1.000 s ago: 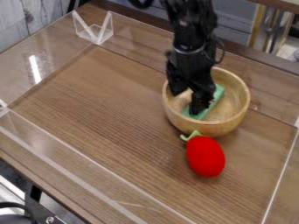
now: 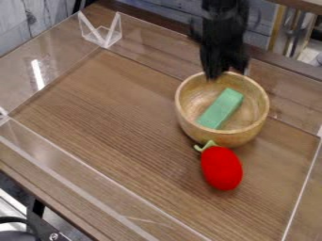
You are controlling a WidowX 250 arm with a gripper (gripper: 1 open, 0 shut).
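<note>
A wooden bowl (image 2: 191,111) holds a green block (image 2: 221,107) lying tilted inside it. A red object with a green stem (image 2: 221,168), like a pepper or strawberry, lies just below the bowl. At the top centre a dark gripper (image 2: 221,52) stands above and behind the bowl, clear of the green block; whether it is open or shut is hard to tell.
A white wire-like rack (image 2: 101,26) stands at the upper left. The wooden table (image 2: 88,141) is bare across its left and lower middle. A dark cable or part shows at the bottom left corner.
The gripper has risen up and back, out of the bowl, uncovering the green block inside it.
</note>
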